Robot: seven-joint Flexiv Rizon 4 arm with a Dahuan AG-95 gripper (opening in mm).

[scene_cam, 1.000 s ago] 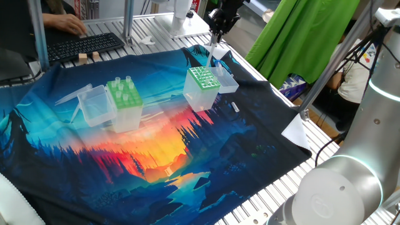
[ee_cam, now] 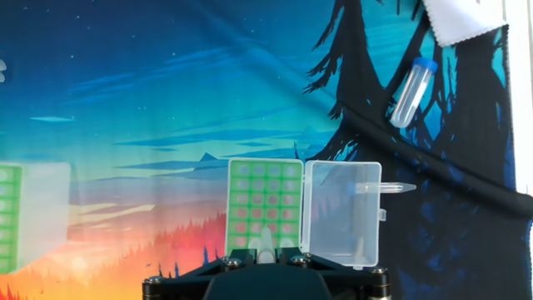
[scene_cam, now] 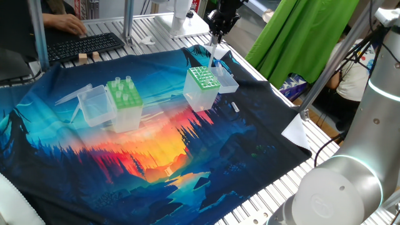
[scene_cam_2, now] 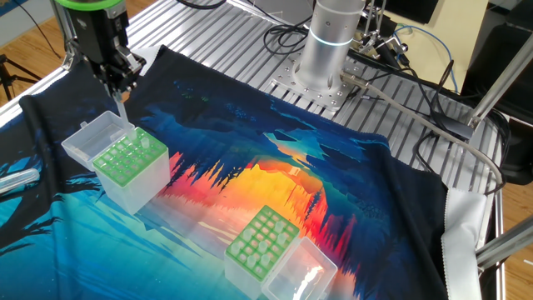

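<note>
My gripper [scene_cam_2: 123,90] is shut on a long translucent pipette tip [scene_cam_2: 124,113], which points down. In the wrist view the tip [ee_cam: 266,243] shows between the fingers, at the near edge of a green-topped tip rack [ee_cam: 265,200]. Exterior view 1 puts the tip's lower end behind the far edge of that rack [scene_cam: 202,94]; whether it touches anything I cannot tell. The rack's clear lid [ee_cam: 343,208] hangs open beside it. A second green-topped rack [scene_cam_2: 250,271] holds several upright tips, its lid [scene_cam_2: 304,271] also open.
A blue-capped tube [ee_cam: 414,93] lies on the printed cloth, and a loose clear tip [ee_cam: 398,187] pokes out past the lid. A small white piece [scene_cam: 235,107] rests near the rack. Between the two racks the cloth [scene_cam: 165,125] is clear. A person's hand [scene_cam: 65,24] is at a keyboard.
</note>
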